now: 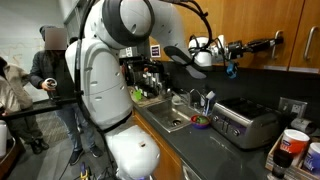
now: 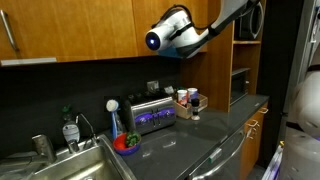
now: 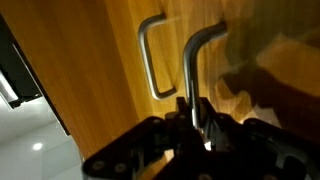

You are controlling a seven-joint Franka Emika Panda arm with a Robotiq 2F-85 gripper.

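Note:
In the wrist view, a bent metal cabinet handle [image 3: 189, 72] runs down between the fingers of my gripper, which is shut on it. A second metal handle [image 3: 150, 60] stands beside it, free of the fingers. The wooden cabinet doors [image 1: 185, 20] look closed. From exterior view 1, my gripper [image 1: 273, 43] reaches the cabinet front at the upper right, just left of the other handle [image 1: 308, 42]. Exterior view 2 shows the white arm [image 2: 165, 30] up against the cabinets, its gripper hard to make out there.
Below the arm, a toaster [image 1: 245, 126] stands on the dark counter [image 1: 215, 155]. Cups [image 1: 293, 145] and a box crowd the right end. To the left are the sink [image 1: 172, 115] and a colourful bowl [image 1: 200, 121]. A person [image 1: 52, 75] stands at far left.

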